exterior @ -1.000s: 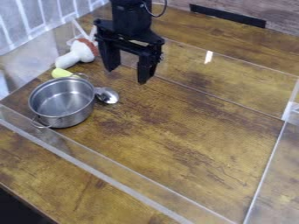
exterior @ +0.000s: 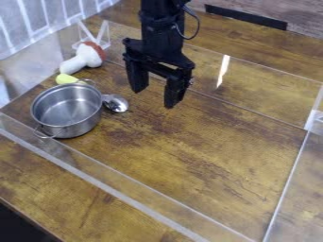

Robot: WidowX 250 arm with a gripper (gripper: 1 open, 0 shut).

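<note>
The black arm reaches down from the top of the camera view, with its gripper [exterior: 159, 85] open above the bare wood, right of a small silver spoon [exterior: 115, 103]. A steel pot [exterior: 67, 111] with wire handles sits at the left. Behind it are a yellow-green object [exterior: 68, 78] and a white toy or plush [exterior: 81, 60] with an orange part, too small to identify surely.
The wooden table [exterior: 214, 170] is clear across the middle, right and front. Transparent low barriers edge the work area at the left, back, right and front.
The arm and gripper have moved a little to the right and lower in the view. The pot, spoon and other objects have not moved.
</note>
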